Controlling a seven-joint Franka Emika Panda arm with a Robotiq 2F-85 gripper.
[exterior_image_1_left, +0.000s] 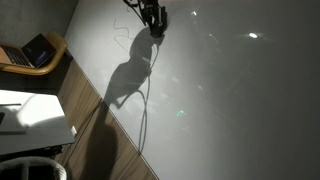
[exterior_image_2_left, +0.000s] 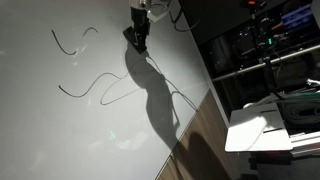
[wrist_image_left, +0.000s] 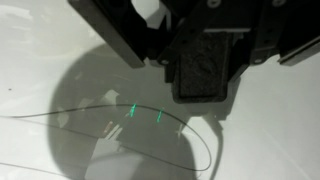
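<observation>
My gripper is shut on a dark, blocky object (wrist_image_left: 203, 75), perhaps an eraser, at a large white board (wrist_image_left: 40, 70). Thin dark curved lines run over the board; one long line (wrist_image_left: 75, 109) passes just below the block in the wrist view and bends round at the right. In exterior view 2 the gripper (exterior_image_2_left: 138, 18) is at the top, with more short strokes (exterior_image_2_left: 63, 43) to its left. Exterior view 1 shows the gripper (exterior_image_1_left: 154, 14) at the upper edge. Whether the block touches the board is unclear.
The arm's large shadow (exterior_image_1_left: 130, 75) falls across the board. A brown wooden strip (exterior_image_1_left: 125, 150) borders it. Off the board are a white table (exterior_image_1_left: 35, 125) and a laptop (exterior_image_1_left: 38, 50) on a chair. Wide bare board lies right of the gripper in exterior view 1.
</observation>
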